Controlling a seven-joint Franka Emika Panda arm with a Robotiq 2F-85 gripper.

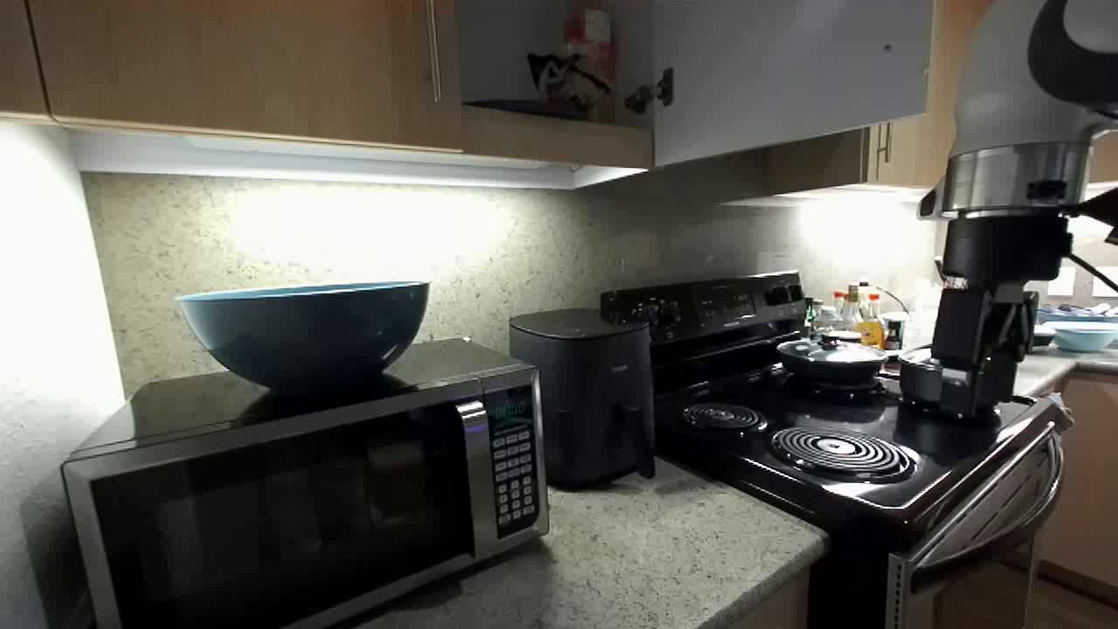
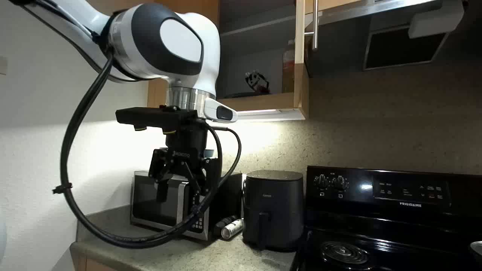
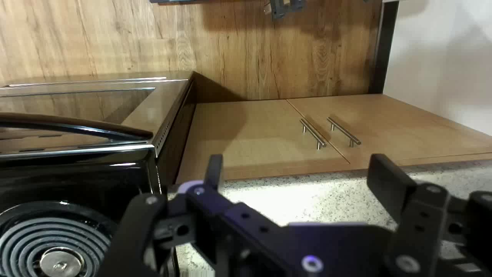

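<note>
My gripper is open, its two fingers wide apart with nothing between them in the wrist view. It points down above the counter (image 3: 281, 196), near its front edge. In the second exterior view the gripper (image 2: 179, 193) hangs in front of the microwave (image 2: 156, 198). A large blue bowl (image 1: 304, 330) rests upright on top of the microwave in the first exterior view. To the microwave's right stands a black air fryer (image 1: 582, 404). Above, a cupboard door (image 1: 786, 73) is swung open; a patterned packet (image 2: 257, 82) and a bottle (image 2: 288, 67) are inside.
The black stove (image 2: 384, 235) adjoins the counter; a lidded pan (image 1: 833, 362) sits on a rear burner. A small can (image 2: 232, 229) lies between microwave and air fryer. Below the counter are closed cabinet doors (image 3: 258, 134). The front counter strip looks clear.
</note>
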